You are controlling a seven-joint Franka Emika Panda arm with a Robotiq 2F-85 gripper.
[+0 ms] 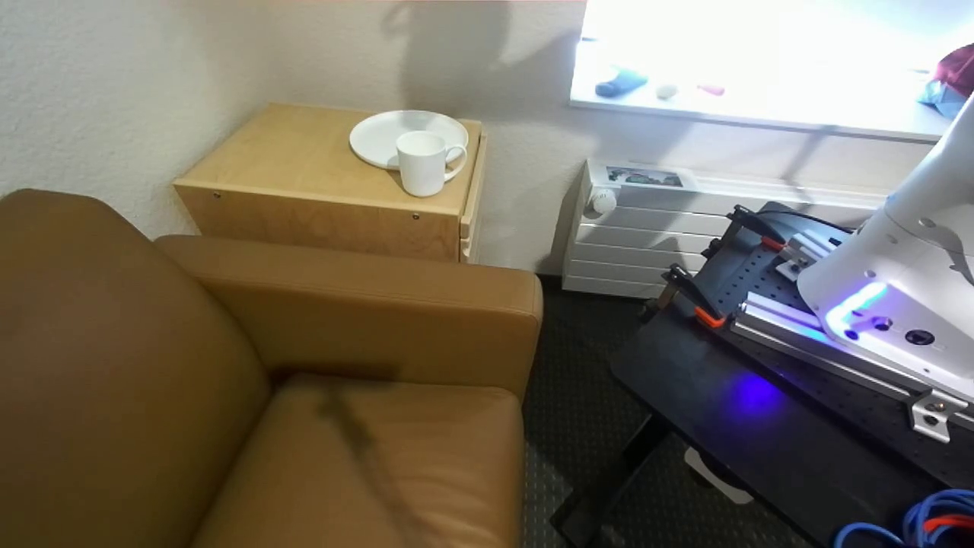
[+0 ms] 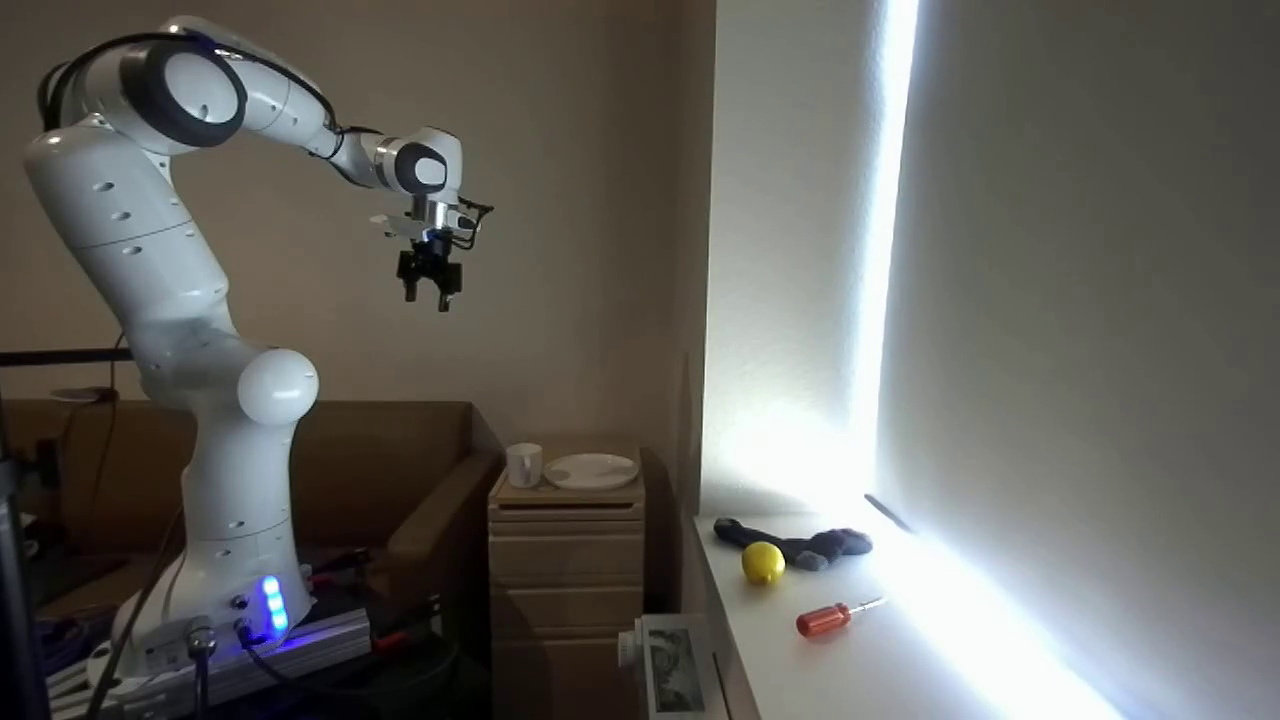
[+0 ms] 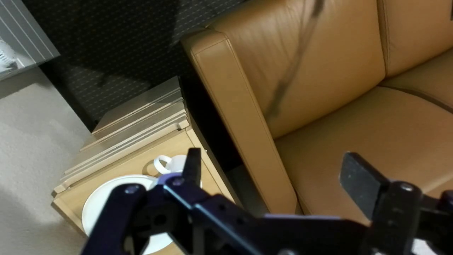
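Observation:
My gripper (image 2: 427, 300) hangs high in the air, fingers pointing down, well above the cabinet and sofa. Its two fingers stand wide apart in the wrist view, with one finger (image 3: 364, 183) over the sofa backrest, and nothing is between them. A white mug (image 1: 421, 164) stands upright on the wooden cabinet (image 1: 274, 155), in front of a white plate (image 1: 379, 137). From the wrist, the mug (image 3: 176, 163) and plate (image 3: 95, 204) are partly hidden behind the gripper's left side.
The brown sofa's armrest (image 1: 365, 283) runs alongside the cabinet. On the windowsill lie a yellow lemon (image 2: 763, 563), a red-handled screwdriver (image 2: 823, 620) and a dark soft object (image 2: 768, 536). A white radiator (image 1: 630, 237) stands below the sill. Open air surrounds the gripper.

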